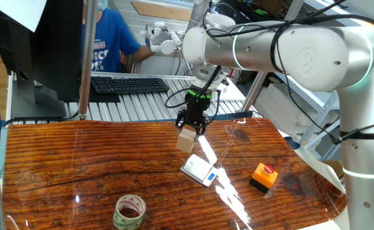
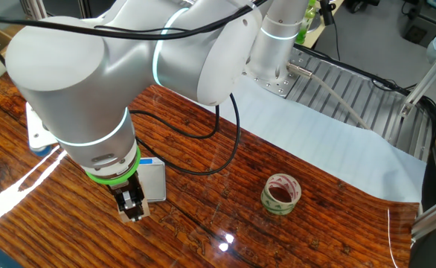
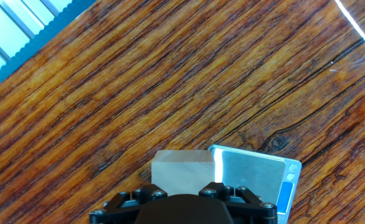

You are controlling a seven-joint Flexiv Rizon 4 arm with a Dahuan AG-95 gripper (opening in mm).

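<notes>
A pale beige block is between the fingers of my gripper, which is shut on it. In the wrist view the block shows just beyond the dark fingers, and its lower part is hidden by them. From the second exterior view, the gripper points down with the block's edges showing around its tips. Beside the block lies a small silver scale with a blue display. In the wrist view the scale is just to the block's right. The gap between block and tabletop is hard to judge.
A roll of tape stands near the table's front edge. An orange box with a red button sits to the right. Behind the wooden table are a keyboard and a person in blue. The table's left part is bare.
</notes>
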